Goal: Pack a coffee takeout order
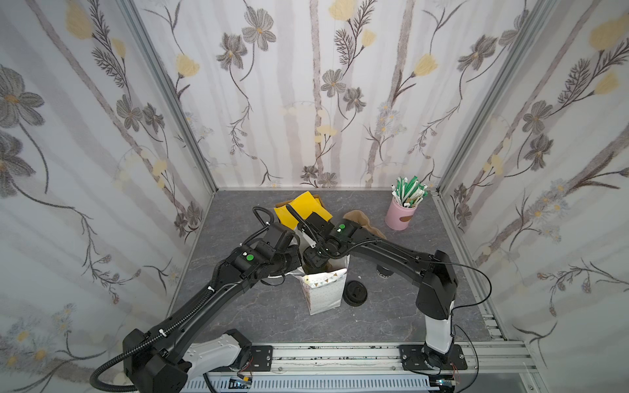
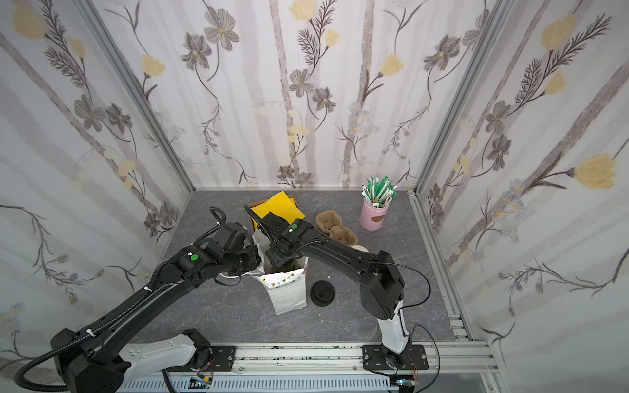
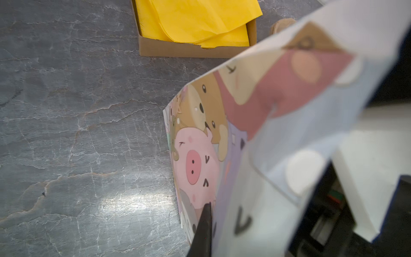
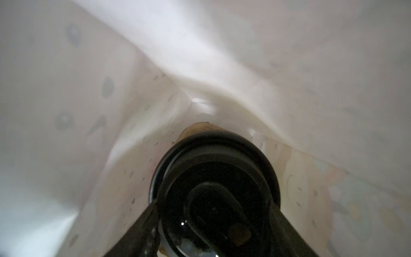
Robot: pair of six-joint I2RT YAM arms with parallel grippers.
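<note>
A white patterned paper bag (image 1: 325, 296) stands in the middle of the table, its mouth open upward. At its left rim, my left gripper (image 1: 296, 258) is shut on the thin paper; the bag's animal-print wall (image 3: 201, 158) fills much of the left wrist view. My right gripper reaches down inside the bag, its fingers on either side of a cup with a glossy black lid (image 4: 214, 148). Paper walls surround this lid. The cup's body is mostly hidden below it, and a bit of brown shows behind.
A loose black lid (image 1: 354, 292) lies right of the bag. Behind are yellow napkins (image 1: 302, 209) in a box, a brown cup carrier (image 2: 334, 226) and a pink cup (image 1: 398, 216) of green-and-white sticks. The table's left side is clear.
</note>
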